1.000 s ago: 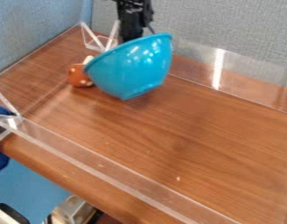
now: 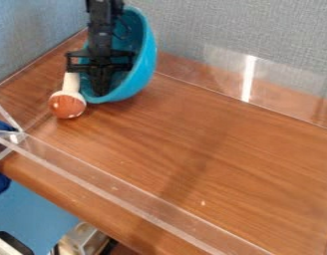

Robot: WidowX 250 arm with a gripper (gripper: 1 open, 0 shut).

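Observation:
A light-blue bowl (image 2: 140, 62) is tipped up on its side at the upper left of the wooden table. My black gripper (image 2: 100, 72) is down in front of the bowl's inside, at its left part; whether it grips anything is hard to make out. A small toy mushroom (image 2: 68, 104), with a pale stem and an orange-brown end, lies just left of and below the gripper, near the bowl.
Clear plastic walls edge the table. A dark blue object (image 2: 0, 129) sits at the left edge. The middle and right of the table are bare.
The bowl has moved left and turned so its inside faces the gripper. My gripper has come down and left. The mushroom sits lower and further left in view.

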